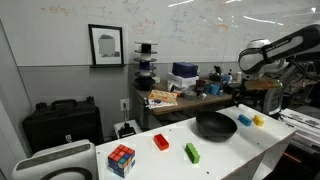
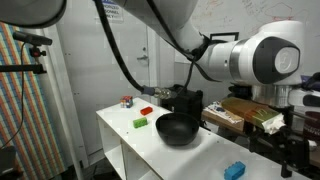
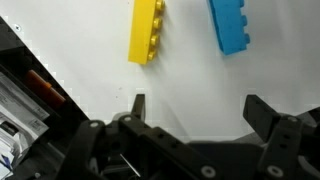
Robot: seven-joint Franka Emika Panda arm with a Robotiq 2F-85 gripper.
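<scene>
In the wrist view my gripper has its fingers wide apart, with bare white table between them. Ahead of the fingertips lie a yellow toy brick (image 3: 144, 32) and a blue one (image 3: 229, 26), each cut off by the top edge. Both also show at the right end of the table in the first exterior view, the blue brick (image 1: 244, 120) left of the yellow brick (image 1: 258, 120). A black pan (image 1: 215, 125) rests left of them. From the second exterior view, the blue brick (image 2: 234, 171) sits near the bottom edge.
A green brick (image 1: 192, 153), a red brick (image 1: 161, 142) and a colourful cube (image 1: 121, 160) occupy the table's left part. Behind the table, a bench holds boxes (image 1: 185, 70) and a wooden board (image 1: 161, 99). White tabletop lies bare in front of the pan.
</scene>
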